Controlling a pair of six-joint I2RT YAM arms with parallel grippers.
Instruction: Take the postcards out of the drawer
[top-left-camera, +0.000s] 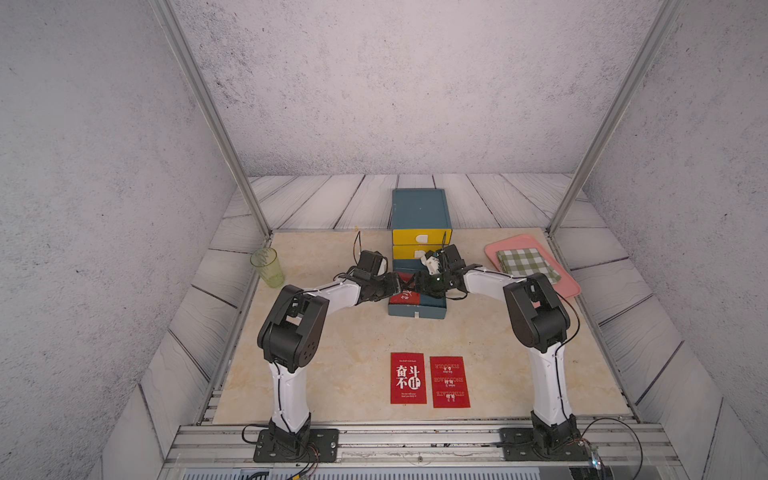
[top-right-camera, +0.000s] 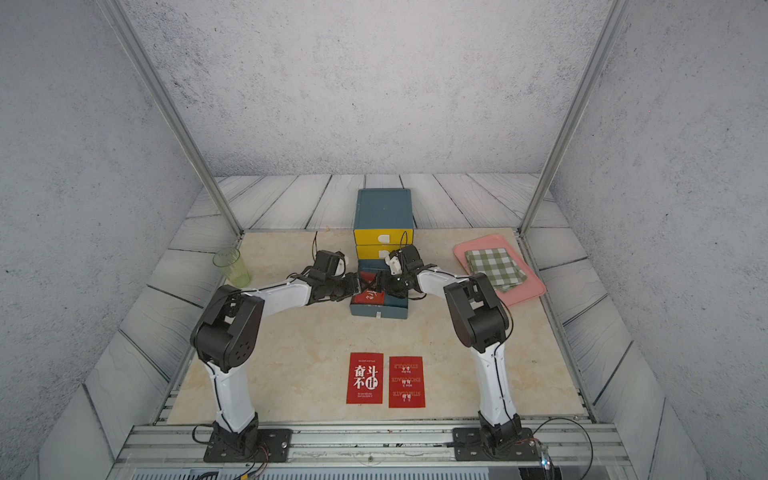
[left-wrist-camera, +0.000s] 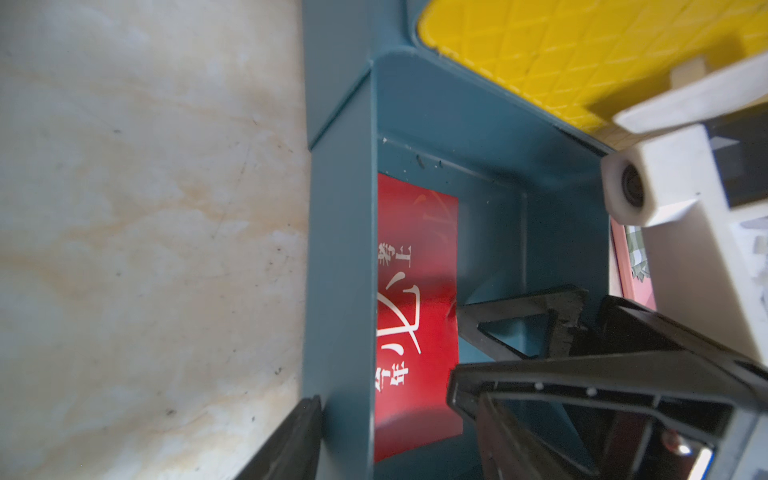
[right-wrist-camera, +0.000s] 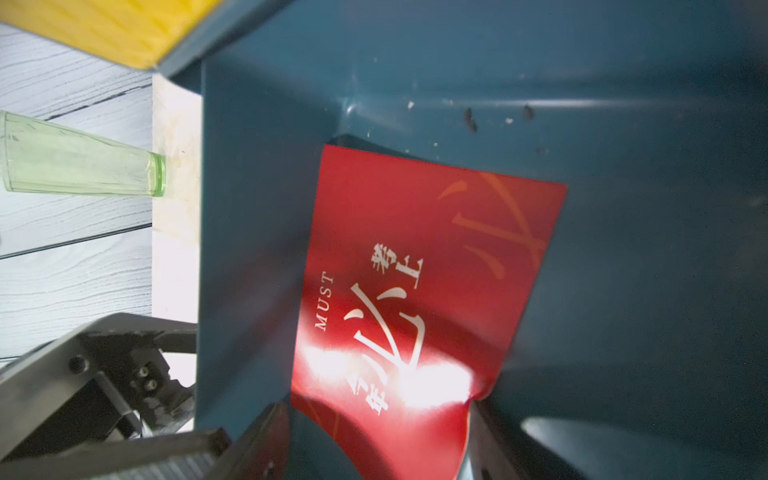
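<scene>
A red postcard (right-wrist-camera: 424, 264) lies in the pulled-out blue drawer (top-left-camera: 416, 312). My left gripper is open at the drawer's left wall, its fingers either side of that wall's near part. My right gripper is open over the postcard, one finger near each of its long edges, its fingertips low in the drawer. The two grippers crowd together over the drawer in both top views. Two more red postcards (top-left-camera: 408, 377) (top-left-camera: 450, 381) lie side by side on the front of the table.
The blue and yellow cabinet (top-left-camera: 420, 208) stands behind the drawer. A green glass (top-left-camera: 268, 268) is at the left, a pink tray (top-left-camera: 568, 284) with a checked cloth (top-left-camera: 524, 264) at the right. The table between drawer and front postcards is clear.
</scene>
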